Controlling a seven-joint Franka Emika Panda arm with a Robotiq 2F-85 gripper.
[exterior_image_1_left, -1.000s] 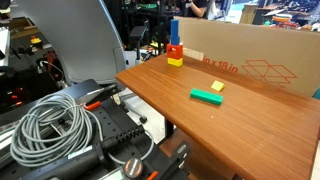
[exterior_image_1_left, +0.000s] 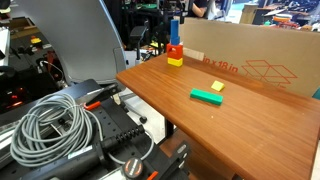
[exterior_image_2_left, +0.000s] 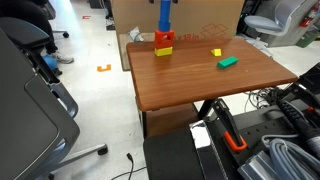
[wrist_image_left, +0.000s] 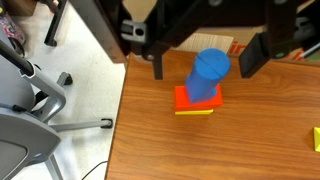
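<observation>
A blue block (wrist_image_left: 208, 68) stands upright on a red block (wrist_image_left: 199, 99), with a yellow block (wrist_image_left: 194, 112) under them on the wooden table. The same stack, with its blue block (exterior_image_2_left: 165, 14), red block (exterior_image_2_left: 163, 39) and yellow block (exterior_image_2_left: 163, 51), is at the table's back left in exterior view 2. My gripper is open at the top of the stack. One dark finger shows on either side of the blue block in the wrist view, with gaps on both sides. The gripper is hard to make out in the exterior views.
A green block (exterior_image_1_left: 206, 97) and a small yellow block (exterior_image_1_left: 217, 86) lie apart on the table (exterior_image_1_left: 240, 125). A cardboard panel (exterior_image_1_left: 250, 55) stands along the far edge. Much of the table's front is clear.
</observation>
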